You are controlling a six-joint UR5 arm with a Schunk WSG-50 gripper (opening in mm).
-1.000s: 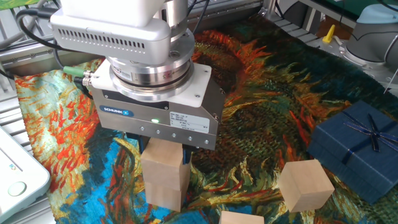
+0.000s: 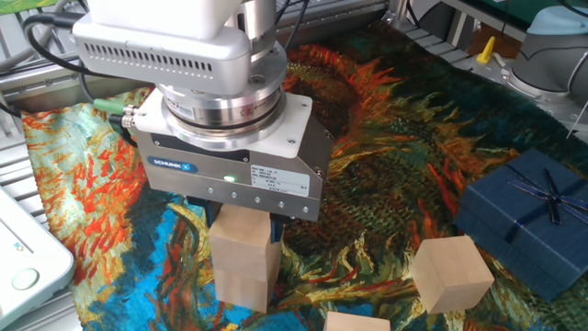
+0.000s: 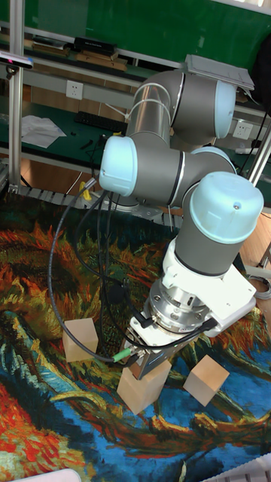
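Observation:
Two pale wooden blocks stand stacked below my gripper (image 2: 243,221) in exterior view 2, the upper block (image 2: 241,244) resting on the lower block (image 2: 242,290). My dark fingers (image 2: 277,228) reach down close to two opposite sides of the upper block. Whether they press on it or stand slightly apart does not show. Another wooden block (image 2: 452,274) sits alone to the right. A further block (image 2: 356,323) is cut off by the bottom edge. In exterior view 3 the stack (image 3: 144,388) is partly hidden by the gripper, with single blocks on either side of it.
A dark blue box (image 2: 528,221) with a ribbon lies at the right. At the left edge is a white device (image 2: 32,262) with a round button. A patterned, colourful cloth (image 2: 367,119) covers the table, its area behind the single blocks clear.

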